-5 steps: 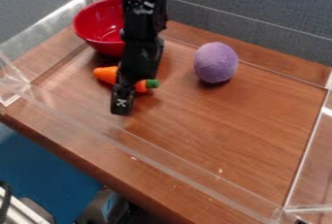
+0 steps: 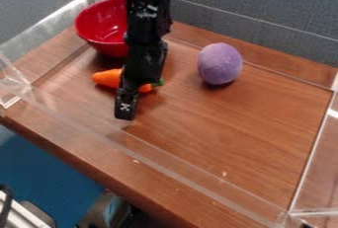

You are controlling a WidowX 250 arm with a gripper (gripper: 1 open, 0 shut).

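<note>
My black gripper (image 2: 134, 102) points down over an orange carrot (image 2: 109, 78) with a green top, which lies on the wooden table. The fingertips are low at the carrot, in front of part of it; whether they are open or closed on it is hard to tell. A red bowl (image 2: 101, 24) stands behind, partly hidden by the arm. A purple round object (image 2: 219, 64) rests to the right.
Clear plastic walls edge the table (image 2: 224, 153) at left and right. The right and front parts of the tabletop are otherwise clear. A grey padded wall stands at the back.
My gripper has shifted very slightly, and a little less of the carrot's right end and green top shows beside it.
</note>
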